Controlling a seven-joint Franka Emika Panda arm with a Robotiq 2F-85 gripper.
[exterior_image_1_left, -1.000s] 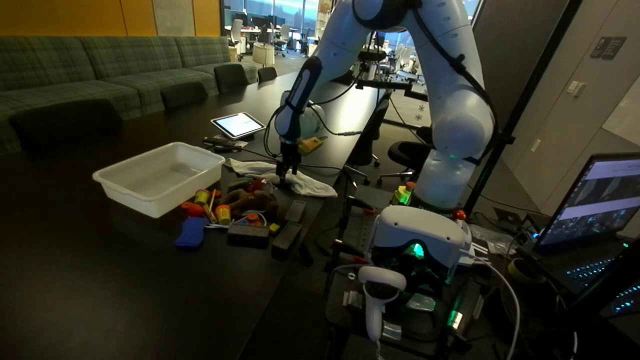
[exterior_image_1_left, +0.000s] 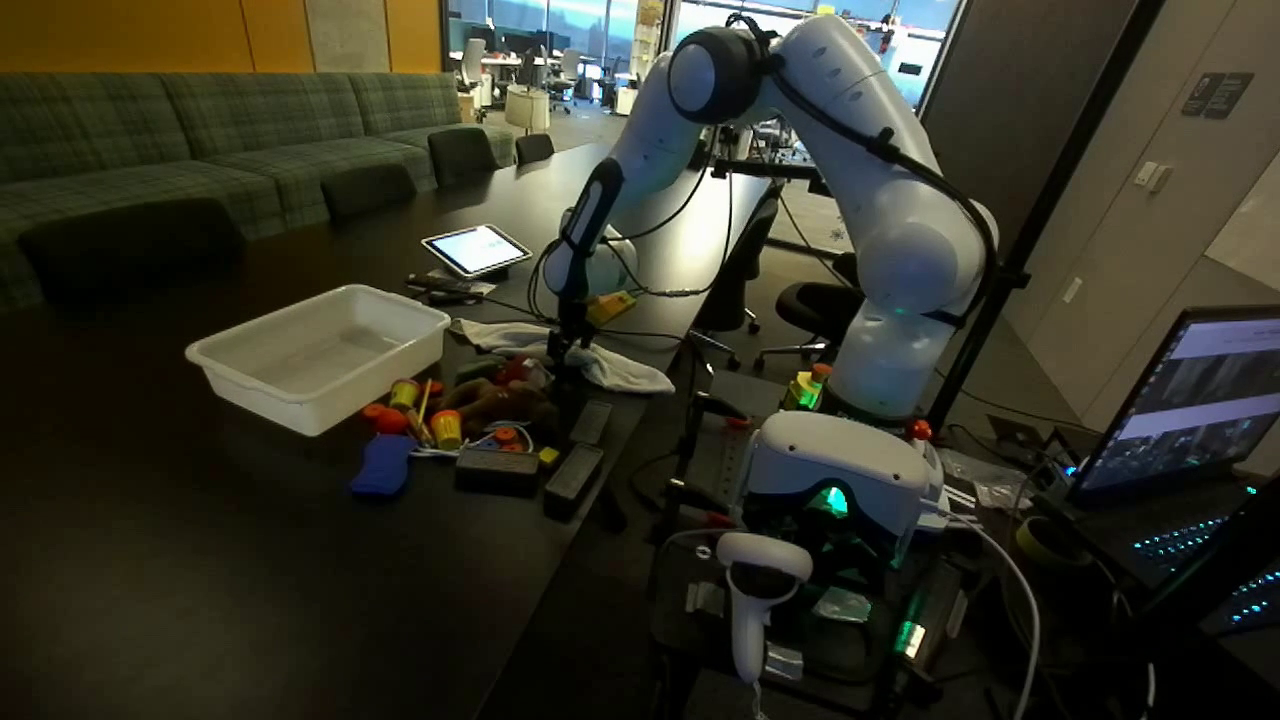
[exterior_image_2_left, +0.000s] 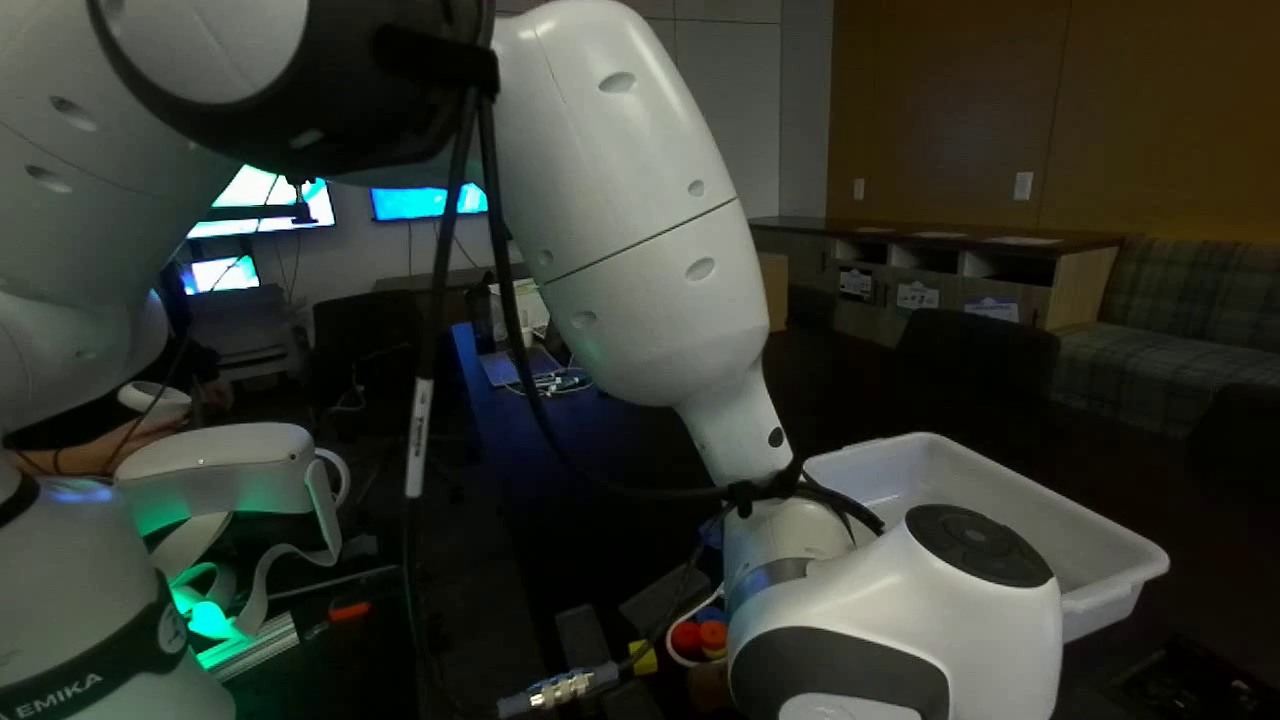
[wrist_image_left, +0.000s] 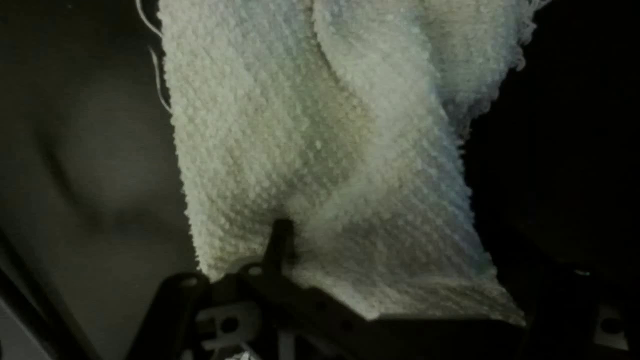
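A white terry towel (exterior_image_1_left: 624, 367) lies crumpled on the dark table, behind a heap of small toys. My gripper (exterior_image_1_left: 569, 348) is down over its middle, pointing at the table. In the wrist view the towel (wrist_image_left: 336, 156) fills the centre, with a fold along its upper part. One of the dark fingers (wrist_image_left: 280, 243) shows against the cloth at the lower edge; the other side is lost in shadow. My gripper stands open, with no cloth visibly pinched. In exterior view 2 my hand hides the towel.
An empty white bin (exterior_image_1_left: 318, 354) stands left of the toys. A stuffed brown toy (exterior_image_1_left: 498, 402), a blue item (exterior_image_1_left: 383, 464) and dark blocks (exterior_image_1_left: 497, 470) crowd the table in front of the towel. A tablet (exterior_image_1_left: 476, 250) lies behind. The left front of the table is clear.
My arm has come down, bringing the gripper lower and slightly nearer the toys at the towel. The towel, bin and toys look unmoved.
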